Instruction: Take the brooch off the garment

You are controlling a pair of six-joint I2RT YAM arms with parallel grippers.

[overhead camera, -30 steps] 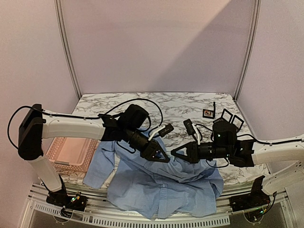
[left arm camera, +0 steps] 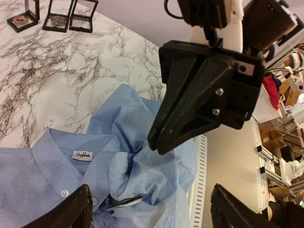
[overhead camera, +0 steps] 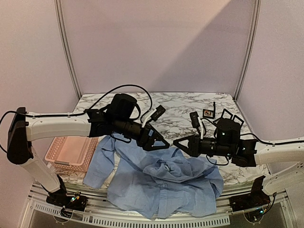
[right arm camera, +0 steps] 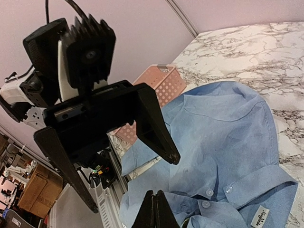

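The blue garment lies bunched on the table, its raised folds in the middle below both grippers. A thin pale-green edge of the brooch shows within a fold in the left wrist view; cloth hides most of it. In the right wrist view only a small sliver of it appears at the bottom, beside my right fingers. My left gripper stands wide open above the cloth, nothing between its fingers. Facing it, my right gripper is shut, its fingertips together above the folds and no object visible between them.
An empty pink basket stands at the left beside a sleeve. At the back right of the marble table are a small open box and black frames. The table behind the garment is otherwise clear.
Both grippers have lifted away from the cloth, the left also moving back and left.
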